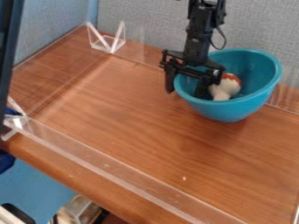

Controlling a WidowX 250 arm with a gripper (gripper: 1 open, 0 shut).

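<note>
A teal plastic bowl [246,105] stands at the back right of the wooden table [140,149]. Inside it lies a pale toy with an orange-brown top [226,86]. My black gripper [190,79] hangs over the left side of the bowl, its fingers reaching down at and inside the rim, left of the toy. Whether anything is between the fingers is hidden, and how far they are apart is unclear.
Clear acrylic strips and white corner braces [107,39] border the table. The middle and left of the tabletop are empty. A grey padded wall rises behind, and a dark upright frame is at the left edge.
</note>
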